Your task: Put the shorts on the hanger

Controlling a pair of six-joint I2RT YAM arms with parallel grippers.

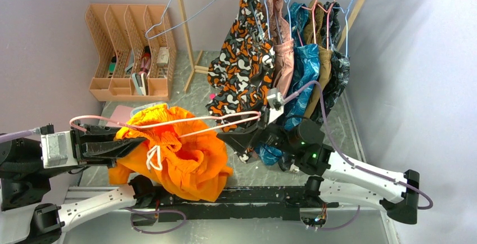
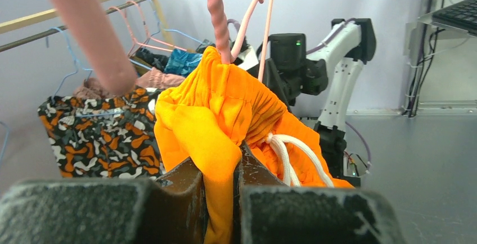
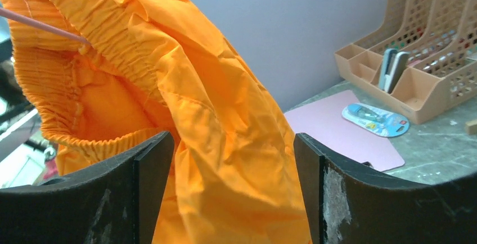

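Note:
Orange shorts (image 1: pixel 191 165) with a white drawstring (image 1: pixel 154 157) hang bunched from my left gripper (image 1: pixel 125 145), which is shut on their waistband cloth (image 2: pixel 219 188). A pink hanger (image 1: pixel 202 117) lies across the top of the shorts, and in the left wrist view its wire enters the waistband. My right gripper (image 1: pixel 228 140) stands open beside the shorts' right side. In the right wrist view, orange cloth (image 3: pixel 225 159) fills the space between and beyond its fingers; whether it touches them is unclear.
A rack behind holds several garments, among them camouflage shorts (image 1: pixel 239 58) and blue shorts (image 1: pixel 304 69), plus an empty blue hanger (image 1: pixel 188 19) at the left. A beige organizer (image 1: pixel 95 41) stands at the back left, near a pink mat (image 3: pixel 315 120).

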